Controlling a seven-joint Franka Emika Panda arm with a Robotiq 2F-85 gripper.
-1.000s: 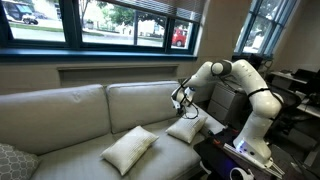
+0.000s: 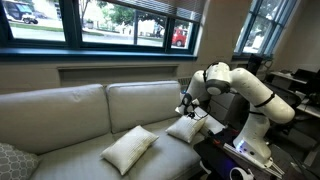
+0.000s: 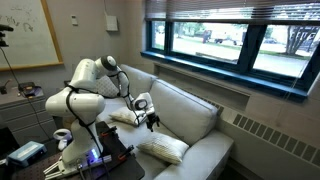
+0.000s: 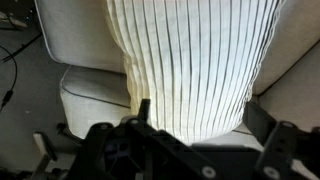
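Observation:
A cream pillow with thin stripes fills most of the wrist view, lying beyond my fingers. My gripper is open, its dark fingers wide apart with nothing between them. In exterior view 1 the gripper hangs above the back part of the right-hand pillow, near the sofa back. Any contact between fingers and pillow cannot be made out. A second striped pillow rests on the middle of the seat, and exterior view 2 has it farther back, behind the arm.
The light sofa runs along the window wall, with its backrest behind the pillows. At its far left leans a grey pillow. Bare seat lies between that and the middle pillow. Grey drawers stand behind the arm.
The arm's end has shifted a little to the right in exterior view 1, and its upper part has bent closer in. The pillows look unmoved.

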